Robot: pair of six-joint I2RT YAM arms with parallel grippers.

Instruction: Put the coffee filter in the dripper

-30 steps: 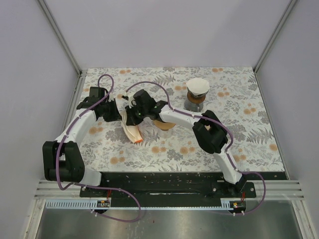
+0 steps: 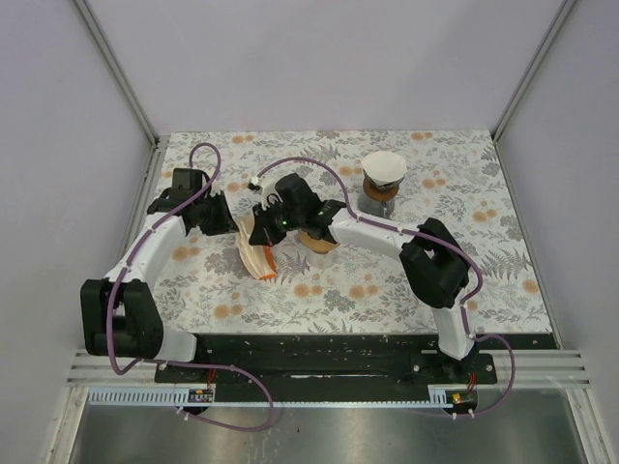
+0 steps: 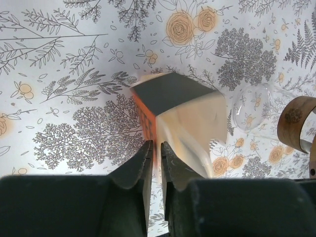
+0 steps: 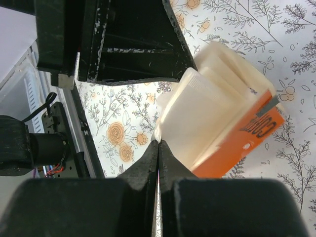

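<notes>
A pack of cream coffee filters in an orange wrapper lies between my grippers, left of centre; its printed orange side shows in the right wrist view. My left gripper is at its left edge, fingertips close together at the pack's near end; their grip is unclear. My right gripper is shut at the cream paper, with a thin pale edge at its fingertips. The dripper with white top and wooden collar stands on a glass carafe at the back right.
A wooden item lies just right of the filter pack, partly under the right arm. A glass piece lies beside it. The patterned mat is clear at the right and front.
My right arm has shifted a little toward the right, its gripper slightly along with it. More orange wrapper shows in the top view. The left arm is nearly unchanged.
</notes>
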